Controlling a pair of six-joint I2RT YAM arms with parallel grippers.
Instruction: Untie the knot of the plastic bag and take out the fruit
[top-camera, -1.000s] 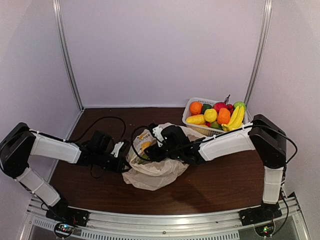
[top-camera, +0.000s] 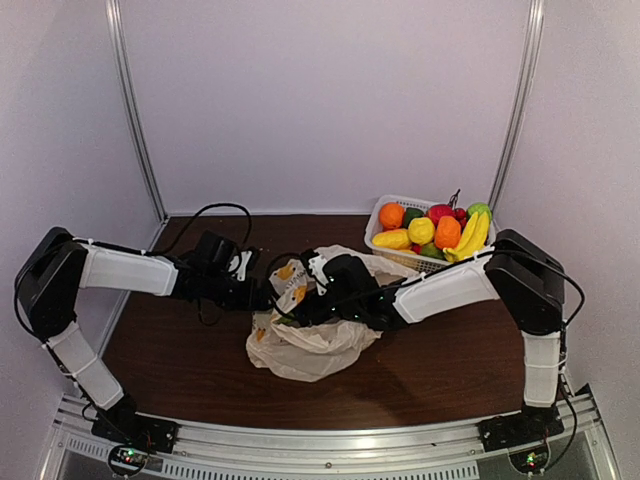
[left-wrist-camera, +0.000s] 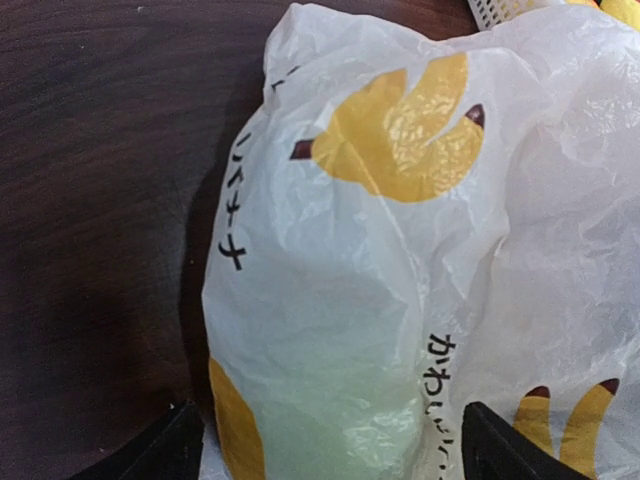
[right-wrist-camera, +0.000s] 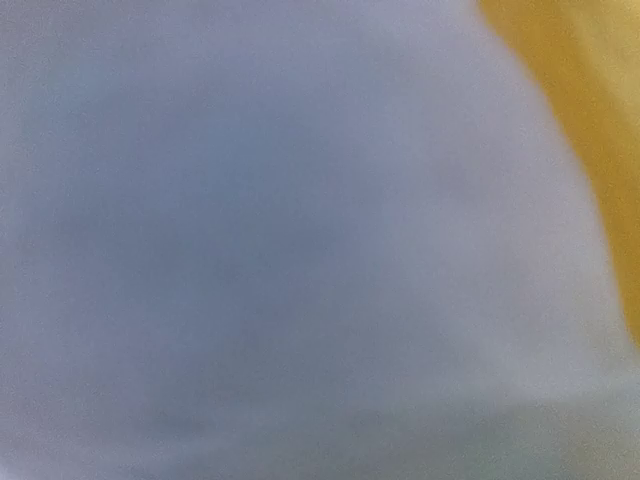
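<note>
A white plastic bag (top-camera: 310, 350) printed with yellow bananas and dark lettering lies crumpled mid-table. Through its film in the left wrist view, a pale green shape shows low in the bag (left-wrist-camera: 340, 290); no fruit lies bare there. My left gripper (top-camera: 262, 296) is at the bag's left edge. Its two fingertips (left-wrist-camera: 483, 440) stand wide apart at the bottom of its view, open, with the bag's lower part between them. Over the bag's middle is my right gripper (top-camera: 300, 308), its fingers hidden among the folds. The right wrist view holds only blurred white film and a yellow print (right-wrist-camera: 590, 150).
A white basket (top-camera: 376, 222) heaped with fruit, among it an orange (top-camera: 391, 215) and bananas (top-camera: 468, 240), stands at the back right. Bare dark table (top-camera: 190, 370) stretches in front and to the left.
Compared with a second ago, my left gripper has moved up the picture and slightly right along the bag's left edge. The right arm has barely moved, and the bag keeps its place.
</note>
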